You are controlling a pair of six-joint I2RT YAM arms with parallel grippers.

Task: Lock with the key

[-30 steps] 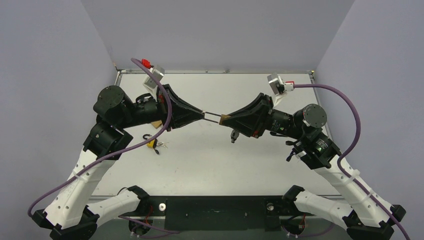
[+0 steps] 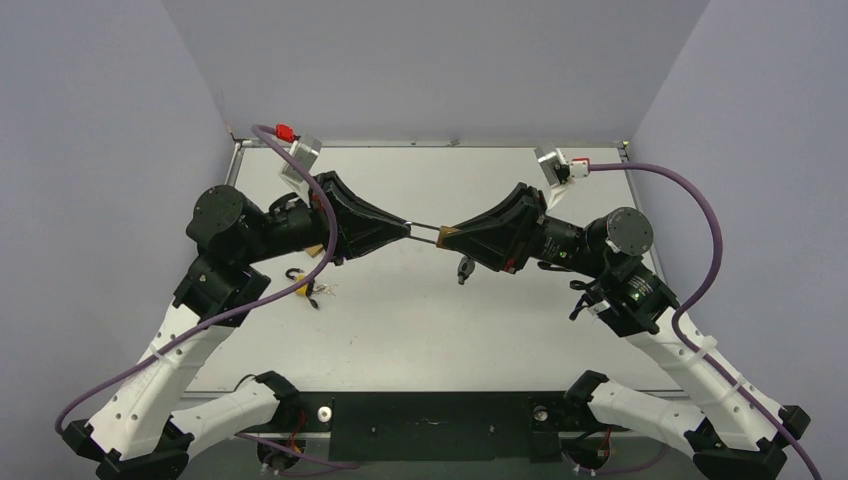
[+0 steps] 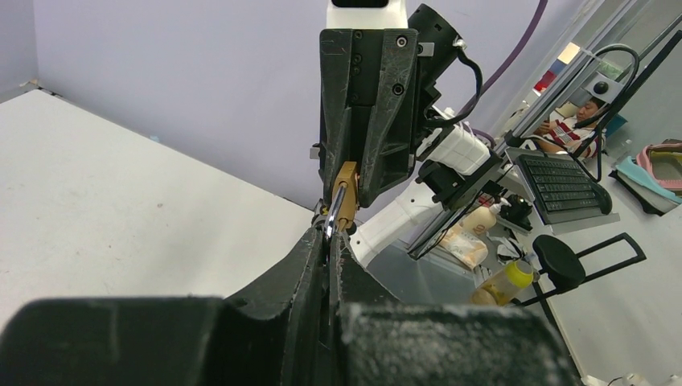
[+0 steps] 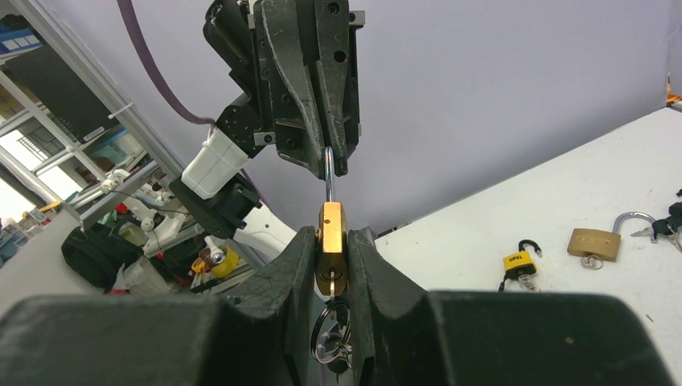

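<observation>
In the right wrist view, a brass padlock body (image 4: 332,241) is clamped in my right gripper. Its silver shackle (image 4: 329,178) extends upward to my left gripper, which is shut on it. The top view shows both shackle legs bridging the short gap between my left gripper (image 2: 409,231) and right gripper (image 2: 445,237). A key ring (image 4: 315,336) hangs below the body, and a dark key head (image 2: 466,268) shows beneath the right gripper from above. The body's keyhole end is largely hidden by the right fingers.
On the white table (image 2: 420,340) lie a yellow padlock (image 4: 519,264) with keys, another brass padlock (image 4: 593,244) and a black key head (image 4: 669,225), all on the left side. The table's middle and right are mostly clear. Grey walls enclose the back and sides.
My left gripper has come slightly closer to the padlock body, and less shackle shows between them. The left arm has tilted a little. Both grippers keep their hold.
</observation>
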